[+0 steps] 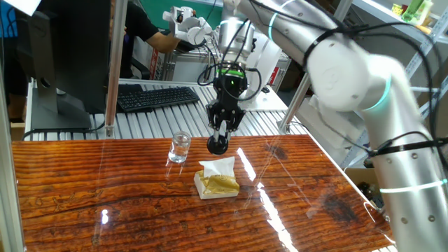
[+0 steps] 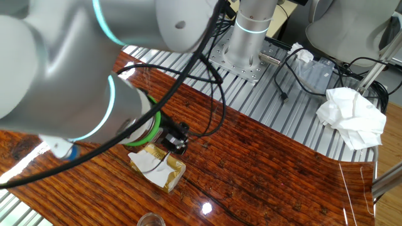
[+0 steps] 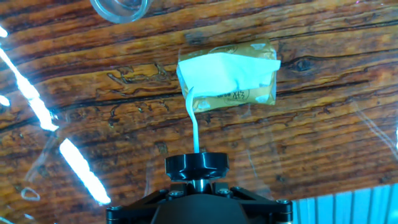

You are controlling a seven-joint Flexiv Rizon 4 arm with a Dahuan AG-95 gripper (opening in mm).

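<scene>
A tissue pack (image 1: 218,186) in gold wrapping lies on the wooden table, a white tissue (image 1: 221,166) standing out of its top. My gripper (image 1: 218,134) points down just behind the pack, a black round piece (image 1: 218,145) at its tip. In the wrist view this piece (image 3: 197,166) is a disc on a short metal stem. A narrow pale strip (image 3: 194,127) runs from the tissue (image 3: 225,73) toward the disc; whether it touches is unclear. Whether the fingers grip the stem or it is fixed there cannot be told. The arm partly covers the gripper in exterior view 2.
A clear glass (image 1: 180,147) stands left of the pack. Behind the table are a keyboard (image 1: 157,99) and a monitor (image 1: 59,70). Crumpled white paper (image 2: 352,117) sits on the metal slats. The table's front left is clear.
</scene>
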